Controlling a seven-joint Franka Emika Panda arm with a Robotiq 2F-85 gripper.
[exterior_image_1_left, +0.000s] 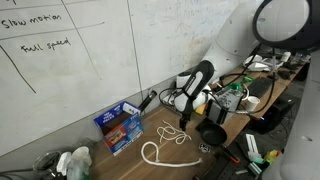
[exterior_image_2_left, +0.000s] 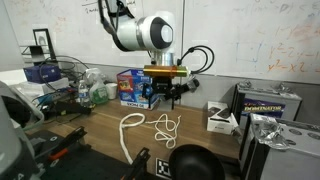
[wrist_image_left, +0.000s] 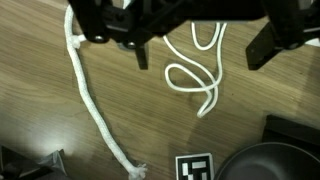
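My gripper stands open above the table, its two fingers wide apart with nothing between them. Below and between them in the wrist view lies a thin white cord (wrist_image_left: 218, 72), curled in loose loops on the wood. A thicker white rope (wrist_image_left: 92, 110) with frayed ends lies to the left of it; its curve shows in exterior view 1 (exterior_image_1_left: 165, 162). At the lower right of the wrist view is a round black pan (wrist_image_left: 278, 160). Exterior view 2 has the gripper (exterior_image_2_left: 163, 100) up above the table, behind the cord (exterior_image_2_left: 165, 130).
A blue and red box (exterior_image_1_left: 122, 128) stands against the whiteboard. A printed square marker (wrist_image_left: 195, 167) lies beside the pan. Boxes, one silver and dark (exterior_image_2_left: 262, 103), crowd the right side in exterior view 2. Bare wood surrounds the ropes.
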